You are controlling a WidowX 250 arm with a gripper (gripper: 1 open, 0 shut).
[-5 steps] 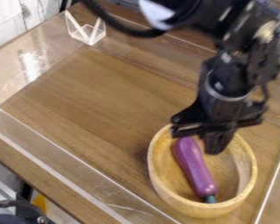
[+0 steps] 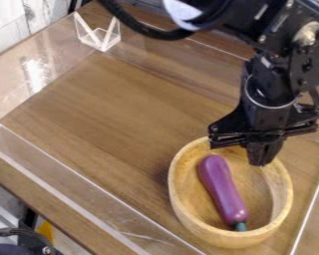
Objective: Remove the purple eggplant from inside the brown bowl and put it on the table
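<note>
The purple eggplant (image 2: 222, 187) lies inside the brown bowl (image 2: 185, 209), its green stem end toward the front wall. My black gripper (image 2: 259, 157) is over the back part of the bowl, above and to the right of the eggplant's rear end. Its fingers are shut with nothing between them, and the eggplant is outside them. The gripper covers part of the bowl's back rim.
Bare wooden table (image 2: 109, 115) stretches to the left of and behind the bowl. A clear plastic stand (image 2: 99, 34) is at the back left. A raised edge (image 2: 89, 189) runs along the table's left front side.
My gripper has shifted slightly to the right, away from the eggplant's rear end. The eggplant and bowl have stayed where they were.
</note>
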